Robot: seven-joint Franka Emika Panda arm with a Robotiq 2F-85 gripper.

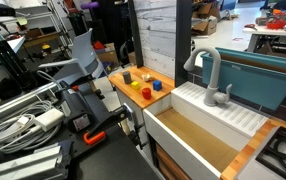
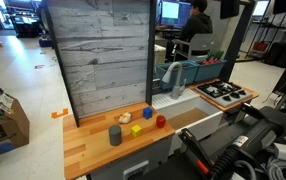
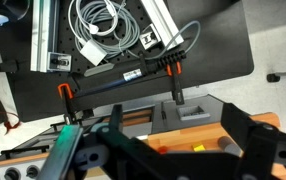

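My gripper is open, with its fingers wide apart and nothing between them in the wrist view. In exterior view 1 it is out of view. On the counter stand a grey cup (image 2: 115,136), a yellow block (image 2: 136,130), a red cup (image 2: 161,121) and a blue block (image 2: 147,113). A small yellow-and-white item (image 2: 125,117) lies behind them. All are apart from the gripper. Only parts of the counter show at the bottom of the wrist view.
Right of the objects are a white sink (image 1: 149,110) with a bare wooden bottom, a tall faucet (image 1: 215,75) and a stove (image 1: 283,150). A grey plank wall (image 2: 101,60) rises behind the counter. Coiled cables (image 3: 111,28) lie on the dark surface near the gripper.
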